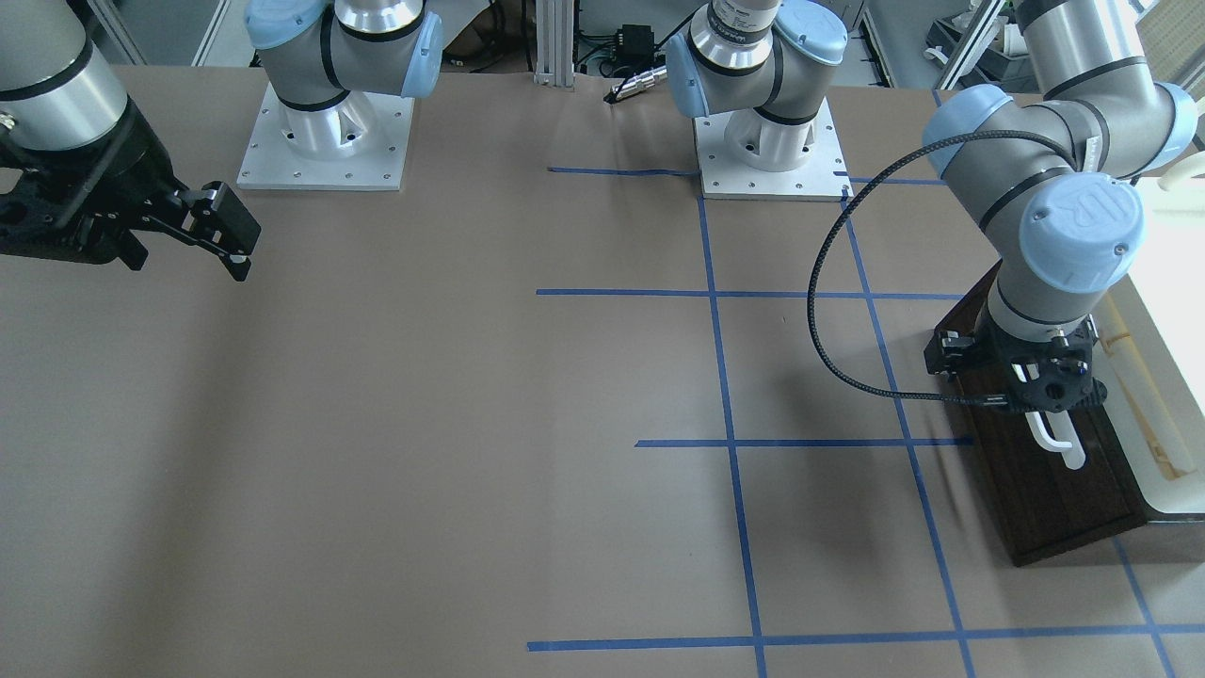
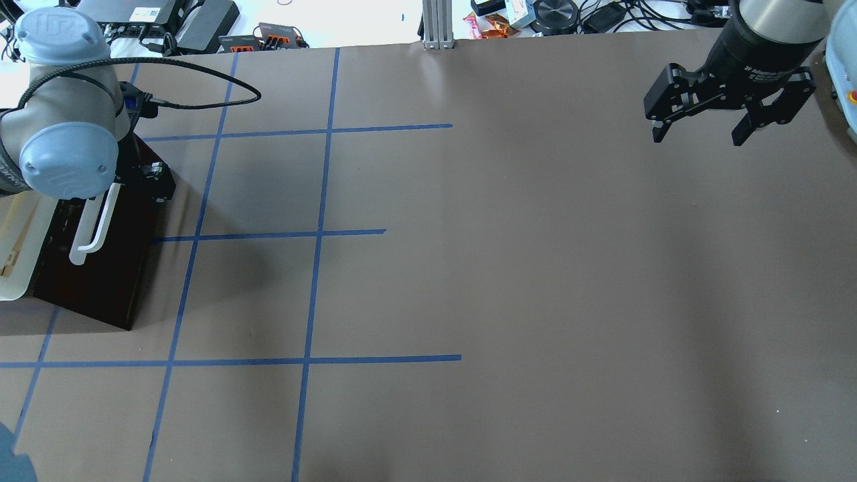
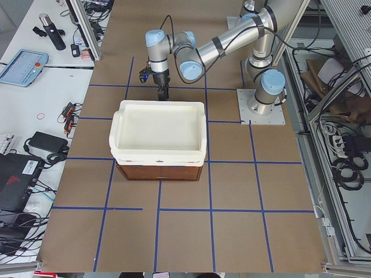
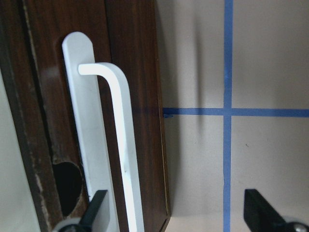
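Observation:
A dark wooden box (image 1: pixel 1005 497) with a white top tray (image 3: pixel 157 130) stands at the right of the front view. On its face is a white bar handle (image 4: pixel 126 154) on a backing plate. My black gripper (image 1: pixel 1017 373) is down at the box's face over one end of the handle. In the left wrist view its fingers stand apart at the bottom edge, open, the lower handle between them; whether either touches it is unclear.
A second arm's black gripper (image 1: pixel 192 237) hangs at the left of the front view. Arm bases (image 1: pixel 768 153) stand at the back. The taped table (image 1: pixel 452 429) between is clear.

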